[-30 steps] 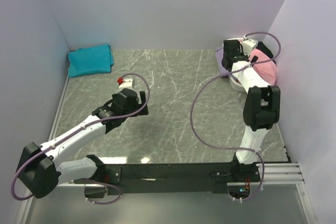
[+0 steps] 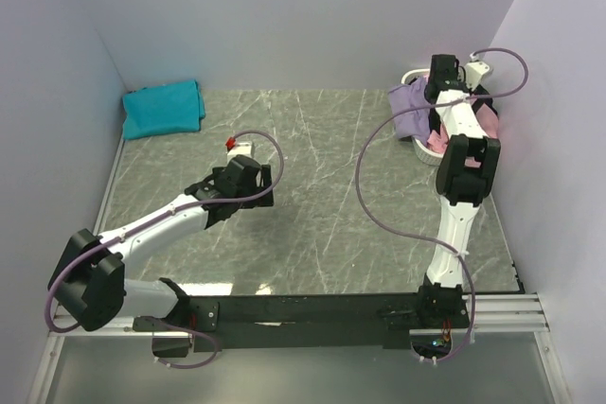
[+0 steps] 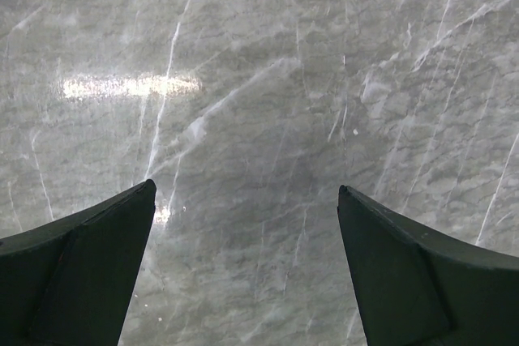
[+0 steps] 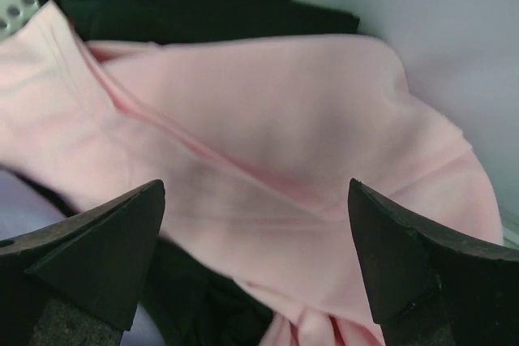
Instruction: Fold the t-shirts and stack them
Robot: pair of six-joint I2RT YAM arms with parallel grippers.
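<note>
A teal folded shirt (image 2: 164,110) lies flat at the table's far left corner. At the far right, a white basket (image 2: 428,154) holds loose shirts: a purple one (image 2: 411,109) hanging over its left rim, a pink one (image 2: 487,121) and dark cloth. Over this basket is my right gripper, its fingers (image 4: 409,269) spread. In the right wrist view the pink shirt (image 4: 268,111) spreads beyond and between them, with black cloth (image 4: 186,6) behind; nothing is gripped. My left gripper (image 2: 256,198) hangs open above bare table at centre left, empty between its fingers.
The grey marbled table (image 2: 317,196) is clear across its middle. Walls close in the back and both sides, the right wall (image 2: 559,158) standing close to the basket. Purple cables loop along both arms.
My right gripper has shifted right and farther back over the basket, baring more of the purple shirt. The left arm has drifted slightly to the right over the bare table.
</note>
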